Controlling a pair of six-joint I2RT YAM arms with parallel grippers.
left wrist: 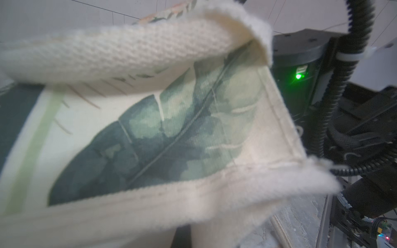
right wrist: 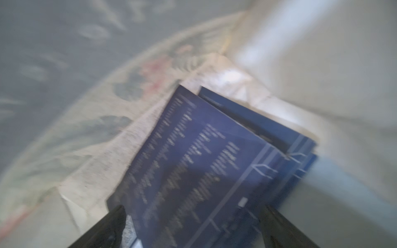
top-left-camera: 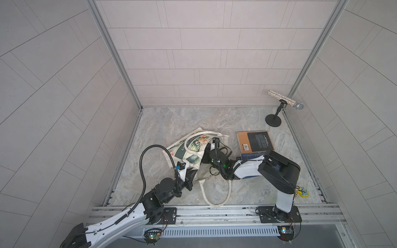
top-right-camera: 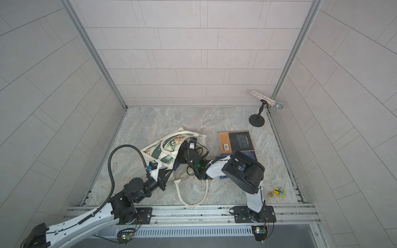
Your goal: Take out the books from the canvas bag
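The printed canvas bag (top-left-camera: 186,153) lies in the middle of the table, its mouth facing right. My left gripper (top-left-camera: 191,176) is shut on the bag's front edge, which is raised; in the left wrist view the cloth (left wrist: 165,124) hides most of the fingers. My right gripper is inside the bag mouth, open, its two fingers on either side of a stack of dark blue books (right wrist: 194,165). Those books lie deep in the bag with their corner toward the far seam. How close the fingers are to the covers is hard to tell.
Right of the bag, a brown and black book (top-left-camera: 256,141) lies with blue books (top-right-camera: 248,155) partly under my right forearm. A microphone stand (top-left-camera: 273,120) stands at the back right, a yellow item (top-left-camera: 303,192) at the front right. A loose handle (top-left-camera: 215,205) loops toward the front edge.
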